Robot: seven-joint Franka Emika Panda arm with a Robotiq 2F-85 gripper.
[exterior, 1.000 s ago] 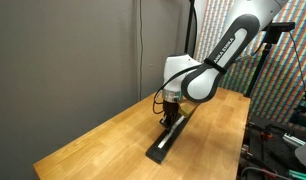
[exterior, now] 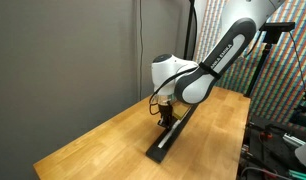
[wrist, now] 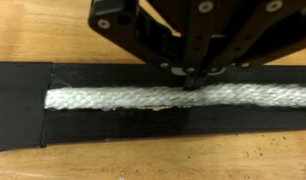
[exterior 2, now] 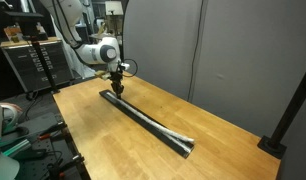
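Observation:
A long black strip (exterior 2: 178, 148) lies on the wooden table, running diagonally in the second exterior view. Along its middle runs a white braided rope (wrist: 103, 97), clear in the wrist view. There, a black band covers the strip's left end, and the rope emerges from its edge. My gripper points down at the strip, its fingertips together at the rope's upper edge. No rope shows between the fingers. From the first exterior view, the gripper (exterior: 165, 122) is low over the strip's nearer part, its tips small and dark against it.
The wooden table (exterior: 93, 150) is bare on both sides of the strip. A grey partition (exterior: 73, 70) stands behind the table. At the right edge of the first exterior view are dark equipment and a multicoloured patterned panel (exterior: 283, 85) farther back.
Over the last second the arm's white upper body has shifted and turned slightly to the left in the first exterior view. The fingertips stay low at the strip, which looks unmoved.

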